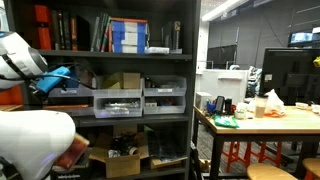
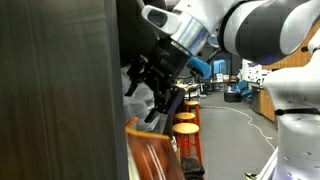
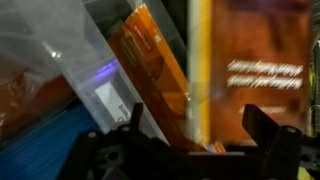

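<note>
In the wrist view my gripper is open, its two dark fingers wide apart. A reddish-brown book (image 3: 255, 75) with pale lettering and a yellowish edge looks blurred beyond the right finger. An orange book (image 3: 150, 60) stands beside a clear plastic bin wall. In exterior view 2 the gripper (image 2: 160, 105) is above a red-orange book (image 2: 152, 160), partly hidden by the dark shelf side. Exterior view 1 shows a tilted reddish object (image 1: 73, 151), apparently that book, low beside the white arm, with the gripper (image 1: 48, 90) higher up at the shelf.
Clear bins (image 1: 118, 103) fill the middle shelf, and books (image 1: 128, 36) stand above. Cardboard boxes (image 1: 122, 155) lie on the bottom shelf. A wooden table (image 1: 265, 122) with various items is at the right. A dark shelf side (image 2: 60, 90) stands close to the arm.
</note>
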